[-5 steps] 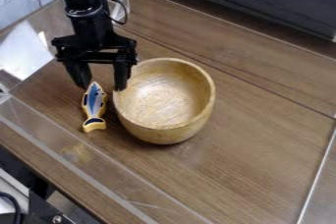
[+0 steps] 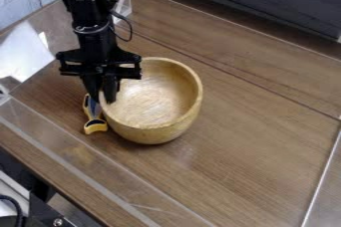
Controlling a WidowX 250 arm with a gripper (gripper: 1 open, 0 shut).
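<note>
My black gripper point(image 2: 102, 87) reaches down at the left side of a light wooden bowl point(image 2: 167, 97). Its fingers are low on the bowl's left rim, over a small yellow and blue object point(image 2: 95, 124) that lies on the wooden table just left of the bowl. The gripper looks closed on the bowl's left rim, though its fingertips are partly hidden.
The wooden table point(image 2: 253, 131) is clear to the right and behind the bowl. A transparent edge runs along the front left, and a dark ledge stands at the back.
My gripper has lowered and its fingers seem to have closed on the bowl's left rim. The bowl has shifted slightly left, and the yellow and blue object is now more covered.
</note>
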